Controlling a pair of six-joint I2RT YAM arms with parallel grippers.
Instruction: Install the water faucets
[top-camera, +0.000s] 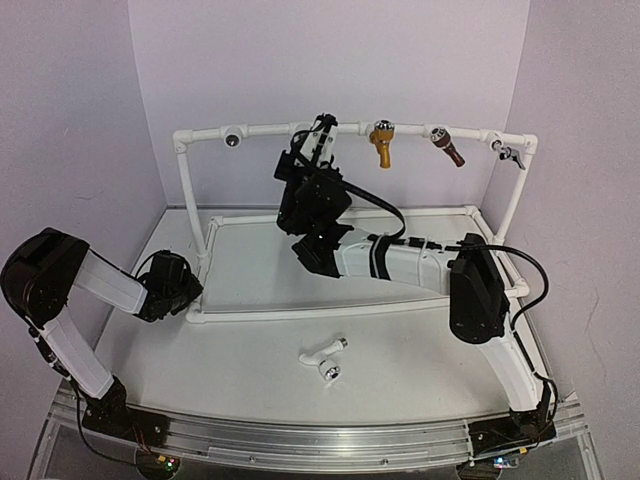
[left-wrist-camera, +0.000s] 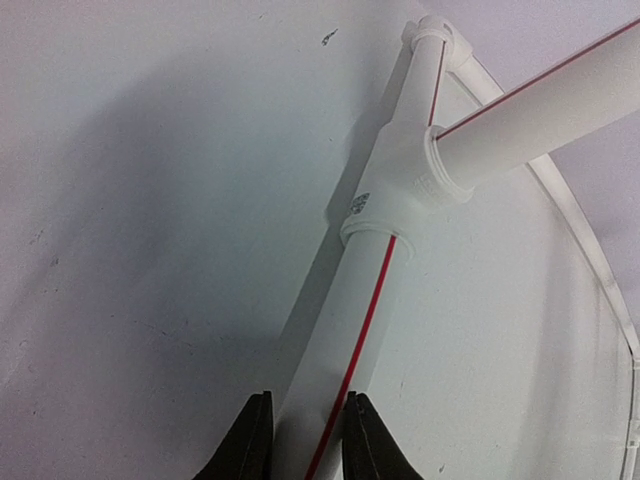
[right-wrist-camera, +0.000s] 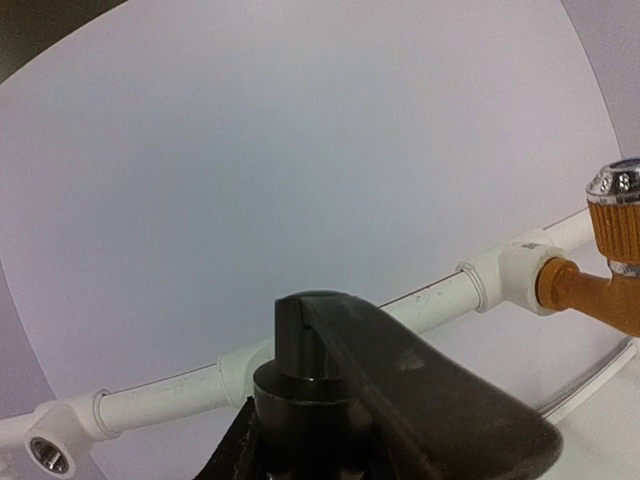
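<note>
On the upper pipe rail (top-camera: 270, 130), an orange faucet (top-camera: 382, 145), a dark red-brown faucet (top-camera: 447, 146) and a silver faucet (top-camera: 509, 153) sit in fittings to the right. A white faucet (top-camera: 322, 358) lies on the floor board in front. At the rail's second fitting from the left, my right gripper (top-camera: 325, 125) is raised. In the right wrist view it is shut on a black faucet (right-wrist-camera: 312, 420), whose broad lever fills the foreground and hides the fitting behind. My left gripper stands open low at the left, a white pipe (left-wrist-camera: 345, 340) showing between its fingers.
The leftmost fitting (top-camera: 232, 137) on the rail is empty. A lower pipe frame (top-camera: 320, 314) lies round the base, its left front corner close to my left gripper. Bare board surrounds the white faucet.
</note>
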